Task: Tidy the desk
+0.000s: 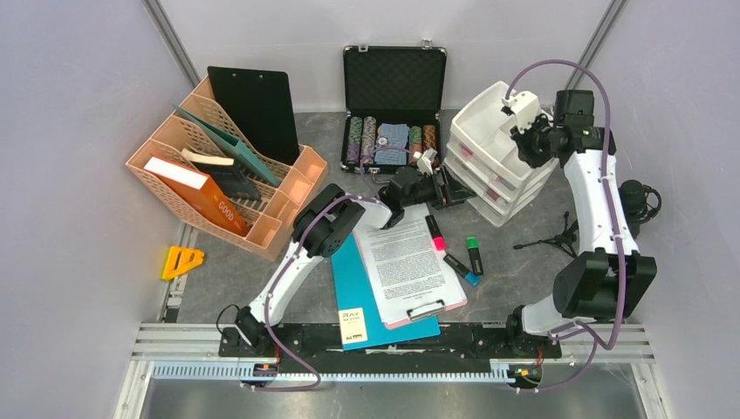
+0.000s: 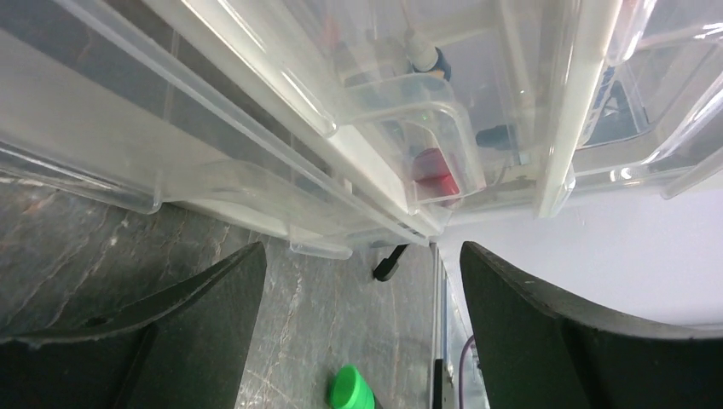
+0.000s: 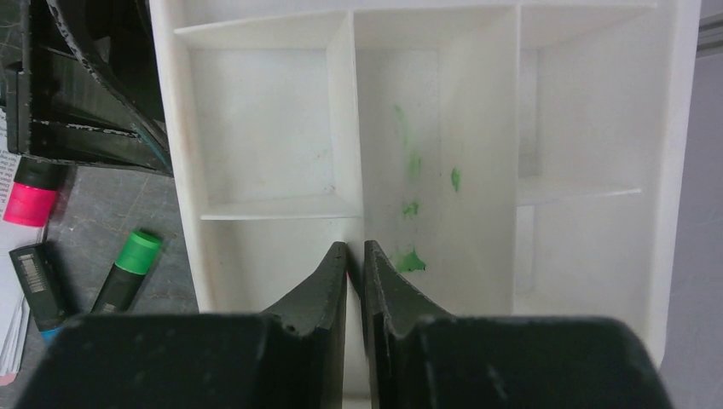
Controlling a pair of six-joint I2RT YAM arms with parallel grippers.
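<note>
A white drawer unit (image 1: 502, 148) with clear drawers stands at the back right. My left gripper is open and empty, in front of its lower drawers; the drawer edges fill the left wrist view above the fingers. A red item (image 2: 435, 175) shows inside one drawer. Over the unit's divided top tray (image 3: 435, 153) hangs my right gripper, its tips almost together by a divider. Whether they touch it is unclear. Green (image 1: 474, 255), blue-ended (image 1: 461, 269) and pink-ended (image 1: 435, 233) markers lie near the clipboard (image 1: 410, 262).
A peach organizer (image 1: 292, 205) at left holds an orange book (image 1: 196, 194) and folders. An open black case (image 1: 394, 78) with chips stands at the back. A small tripod (image 1: 554, 240) lies right of the drawers. Bare desk shows around the markers.
</note>
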